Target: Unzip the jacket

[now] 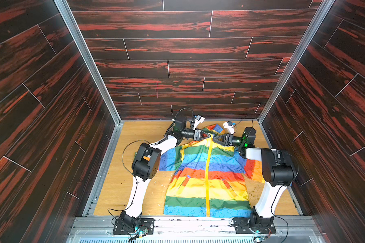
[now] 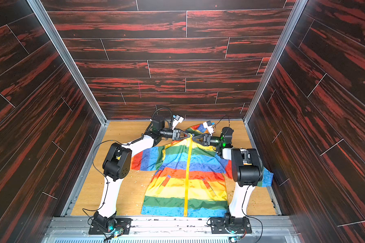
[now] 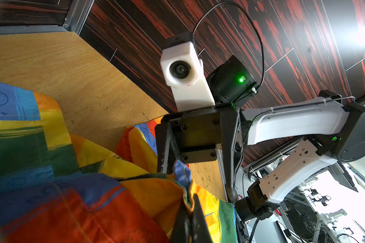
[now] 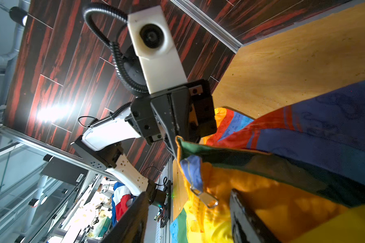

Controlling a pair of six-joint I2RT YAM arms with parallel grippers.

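Observation:
The rainbow-striped jacket [image 1: 196,164] lies front up, its yellow zipper strip [image 1: 208,182] running down the middle. My left gripper is shut on the edge of the collar [image 3: 184,182], holding it raised. Facing it from the other side, my right gripper has its fingers [image 4: 241,214] apart, with nothing gripped. The metal zipper pull [image 4: 208,199] shows near the top of the zipper, below a small blue tab [image 4: 191,172], and appears in the gap between the right fingers. In both top views, the arms partly cover the collar.
The sleeves spread to both sides beneath the arms, including the left sleeve [image 1: 166,160]. Bare wooden table [image 1: 125,184] shows around the jacket. Both grippers are close together at the neck, leaving little room between them.

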